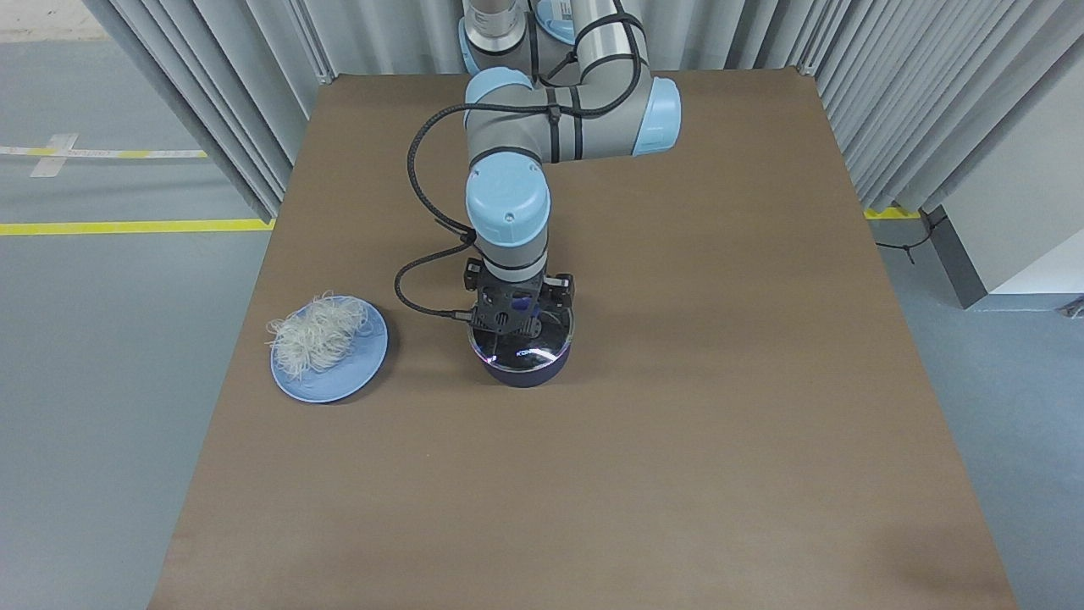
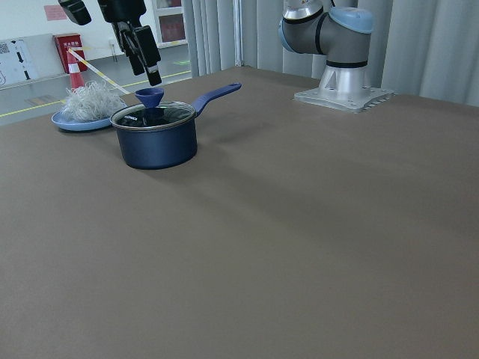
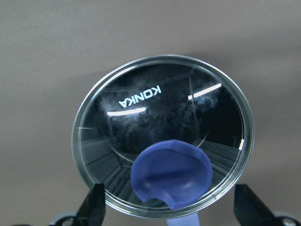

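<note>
A dark blue saucepan (image 2: 157,149) with a glass lid (image 3: 117,127) and blue knob (image 3: 171,172) stands on the table. Its handle (image 2: 217,95) points toward the robot base. My gripper is open above the lid, its fingers either side of the knob at the bottom of the wrist view, with nothing held. In the front view the gripper housing covers the knob. A light blue plate (image 1: 356,371) with white noodle-like strands (image 1: 315,335) lies left of the pan.
The brown table (image 1: 711,407) is clear on the right and in the foreground. The robot base (image 2: 344,97) stands at the back, before grey curtains. Cables loop along the arm.
</note>
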